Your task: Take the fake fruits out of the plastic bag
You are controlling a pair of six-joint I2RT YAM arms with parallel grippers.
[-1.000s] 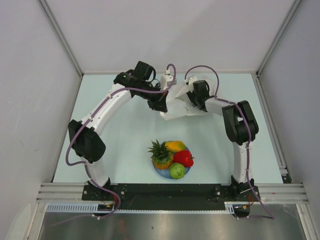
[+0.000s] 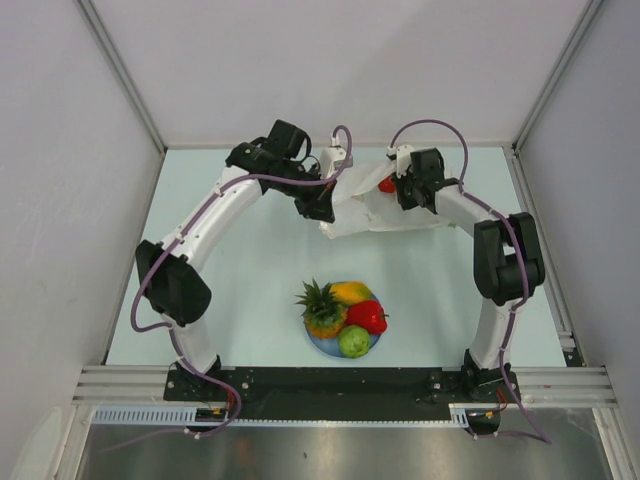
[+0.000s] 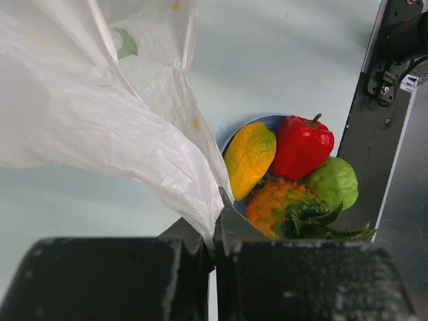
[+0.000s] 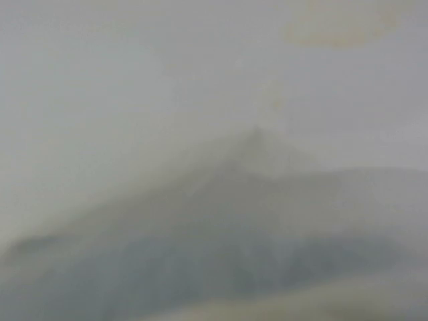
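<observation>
My left gripper [image 2: 328, 214] is shut, pinching the edge of the white plastic bag [image 3: 127, 127]. The thin film runs up from between its fingertips in the left wrist view. The right gripper [image 2: 404, 202] is at the bag's upper right part, partly behind its film. Close to its left side shows a red fruit [image 2: 387, 185], partly covered by the bag [image 2: 365, 212]. Whether the right fingers close on this fruit is hidden. Pale blurred film fills the right wrist view, so its fingertips cannot be made out.
A blue plate [image 2: 325, 345] at the front centre holds a pineapple [image 2: 324, 312], a yellow fruit [image 2: 352, 292], a red pepper [image 2: 368, 317] and a green fruit [image 2: 354, 341]. The table is clear left and right of the plate.
My right arm has moved to the right, and the bag's right side has spread that way. The red fruit shows more clearly than a second ago. The left arm and the plate stay put.
</observation>
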